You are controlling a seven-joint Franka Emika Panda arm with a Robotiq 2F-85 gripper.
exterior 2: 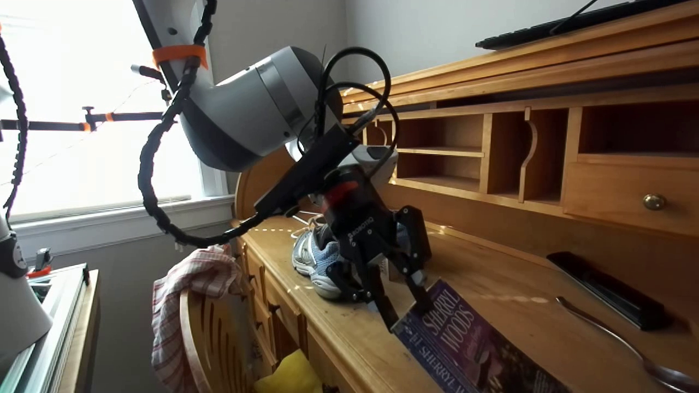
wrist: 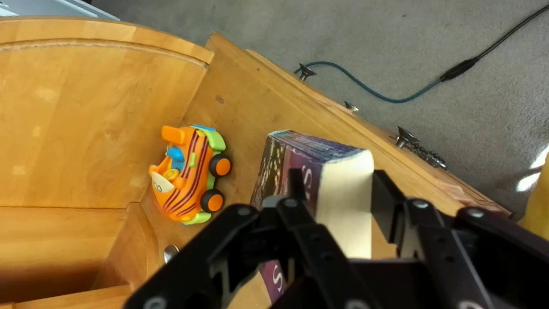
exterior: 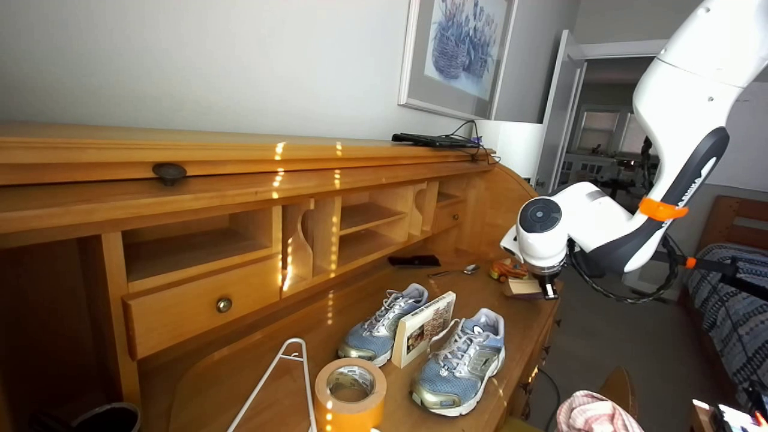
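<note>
A thick paperback book [exterior 2: 466,340] with a purple cover lettered "Sherryl Woods" is pinched at one end by my gripper [exterior 2: 407,318]. In the wrist view the book [wrist: 343,198] shows its pale page edges and dark spine between the two black fingers, which are shut on it. The book slants down from the fingertips at the far right end of the desk. Its lower end is cut off in exterior view 2, so I cannot tell there whether it touches the desktop. In exterior view 1 the book [exterior: 523,288] is partly behind the gripper.
An orange toy car [wrist: 188,175] sits close beside the book. A spoon [exterior: 470,269] and a black case [exterior: 414,260] lie nearby. Two shoes [exterior: 461,363] flank a small upright box [exterior: 423,330]; orange tape [exterior: 350,396] stands in front. The desk's front edge drops to the floor.
</note>
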